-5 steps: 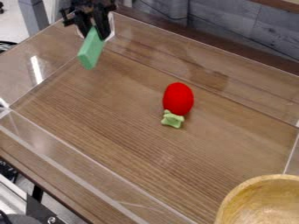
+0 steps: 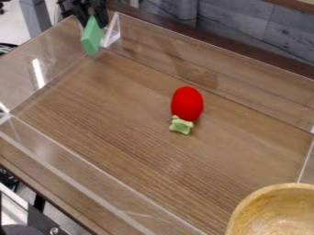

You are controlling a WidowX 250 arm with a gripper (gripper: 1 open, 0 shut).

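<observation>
My gripper (image 2: 91, 20) is at the top left of the camera view, mostly dark and partly out of frame, shut on a pale green object (image 2: 92, 39) that hangs below it near the back left corner of the wooden table. A red oval object (image 2: 188, 103) lies mid-table, right of centre, with a small light green piece (image 2: 182, 125) just below it.
The wooden table (image 2: 135, 165) is largely bare. A round yellow-tan bowl (image 2: 276, 216) is at the bottom right corner. A clear plastic wall runs along the back right, and the table's left edge shows at lower left.
My gripper has moved up and back, away from the camera, carrying the green object with it. The red object, the small piece and the bowl have stayed put.
</observation>
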